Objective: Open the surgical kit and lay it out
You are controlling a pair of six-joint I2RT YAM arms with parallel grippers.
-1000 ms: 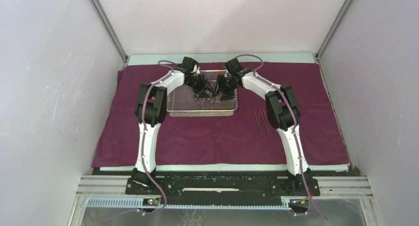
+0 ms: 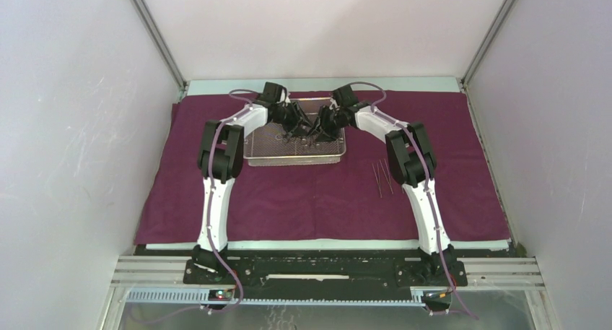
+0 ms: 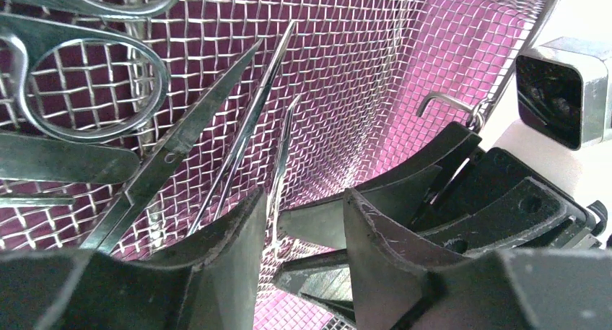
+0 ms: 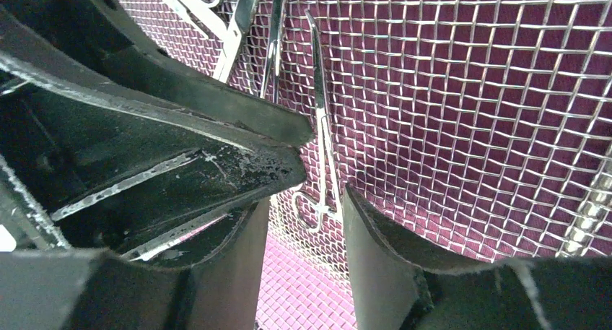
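Observation:
The wire mesh basket [image 2: 292,160] stands at the back middle of the cloth, and both my grippers reach down into it close together. My left gripper has a gap between its fingertips, beside the tip end of a slim steel instrument [image 3: 281,153]. In the right wrist view, a slim clamp with ring handles [image 4: 322,99] lies on the mesh; its handle end shows in the gap of my right gripper, which is also open. Whether either gripper touches an instrument I cannot tell. Left of the left gripper lie tweezers [image 3: 249,124] and large ring-handled scissors [image 3: 94,131].
Several thin instruments [image 2: 384,177] lie on the maroon cloth [image 2: 317,207] right of the basket. In front of the basket the cloth is bare. The two grippers' fingers are crowded together, each showing in the other's wrist view.
The basket has shifted slightly toward the back. Both grippers have stayed nearly in place inside it, with only small movements.

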